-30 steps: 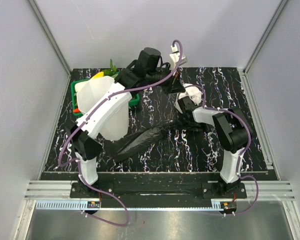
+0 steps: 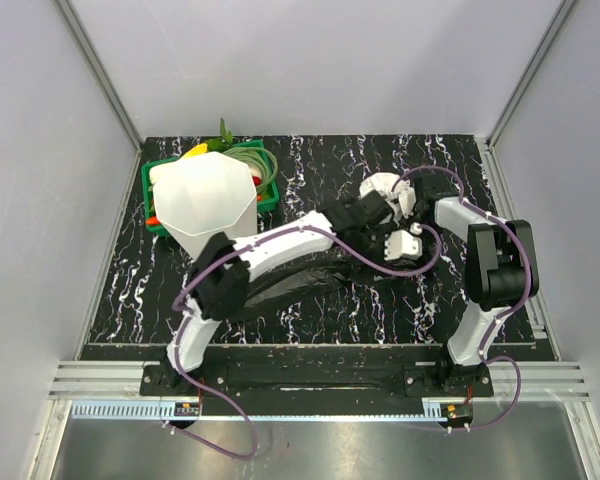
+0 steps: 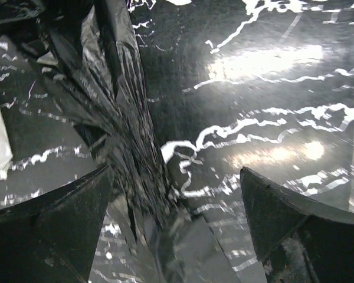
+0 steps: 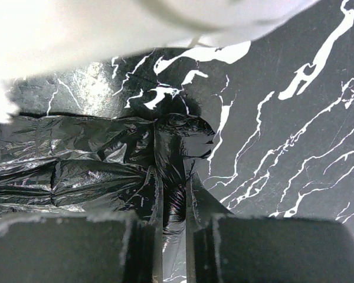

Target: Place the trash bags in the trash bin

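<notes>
A long crumpled black bag lies across the marble table. My right gripper is shut on one end of it, the folded plastic between its fingers. Beside that end is a white crumpled object, partly hidden by the arms in the top view. My left gripper is open above the bag, its fingers apart on either side, with the bag below. The white bin stands at the left of the table.
A green basket with toy vegetables sits behind the bin at the back left. Bare table shows at the front left and along the front edge.
My left arm has swung from the back toward the front, down over the black bag. My right arm has shifted rightward.
</notes>
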